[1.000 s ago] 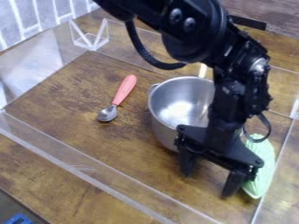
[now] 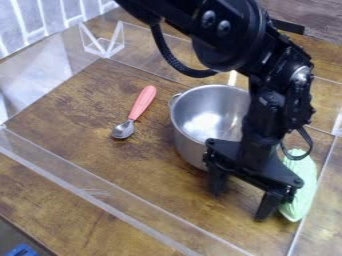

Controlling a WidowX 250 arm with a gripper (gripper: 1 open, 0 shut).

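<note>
My black gripper [image 2: 242,195] is low at the right of the view, in front of a steel pot [image 2: 202,118], its fingers spread apart and reaching down near the wooden surface. I see nothing clearly held between them. A pale green object [image 2: 302,190], long and rounded, lies at the gripper's right, partly hidden behind it. A spoon with a pink handle [image 2: 139,104] and metal head lies left of the pot. Part of the pot is hidden by the arm.
Clear plastic walls [image 2: 30,79] edge the wooden table [image 2: 80,135]. The left and front middle of the table are free. A small blue object [image 2: 19,250] is at the bottom left corner.
The arm has shifted very slightly over the last second, with its upper part a little higher and to the right. The pot, spoon and green object look unchanged.
</note>
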